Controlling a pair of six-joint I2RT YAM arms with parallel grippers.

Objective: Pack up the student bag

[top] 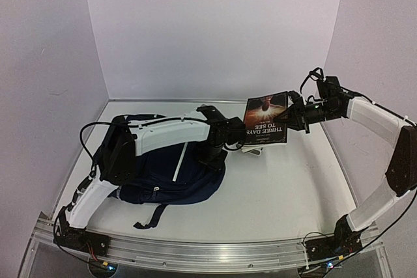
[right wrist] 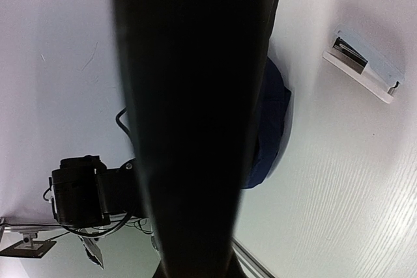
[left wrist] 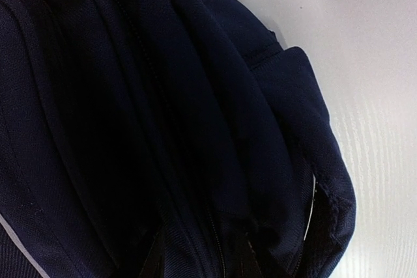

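Note:
The dark blue bag [top: 172, 190] lies on the left of the table, its folds and a zipper line filling much of the left wrist view. Over its right end is my left gripper [top: 218, 157]. Its dark fingers [left wrist: 154, 260] stand apart low in the left wrist view, with bag fabric between and below them; contact is hard to judge. My right gripper [top: 293, 119] is shut on the right edge of a dark book [top: 264, 131], held up right of the bag. Seen edge-on, the book [right wrist: 195, 128] blocks the middle of the right wrist view.
A white and pale grey stapler [right wrist: 365, 63] lies on the table, mostly hidden under the book in the top view. A bag strap [top: 151, 218] trails toward the front edge. The table's front right [top: 280, 193] is clear.

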